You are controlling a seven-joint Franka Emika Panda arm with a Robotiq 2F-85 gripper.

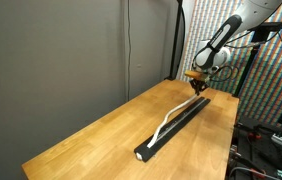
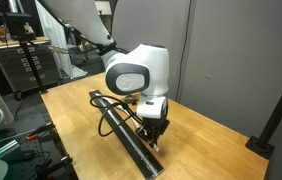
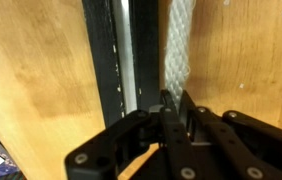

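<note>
A white rope (image 3: 180,40) runs slack from between my gripper's fingers, and my gripper is shut on it. In exterior view 1 the rope (image 1: 171,118) stretches diagonally from the near end of a long black channel (image 1: 192,117) to my gripper (image 1: 197,95) near the channel's far end. The wrist view has the black channel (image 3: 103,60), with a light slot along its middle, left of the rope. There the rope lies beside the channel, not in its slot. In exterior view 2 the arm hides little of the channel (image 2: 141,152).
The wooden table (image 1: 91,135) is clear left of the channel. A grey wall (image 1: 61,70) stands behind it. Black cables loop beside the arm (image 2: 138,75). Dark equipment (image 1: 271,145) sits at the right edge in exterior view 1.
</note>
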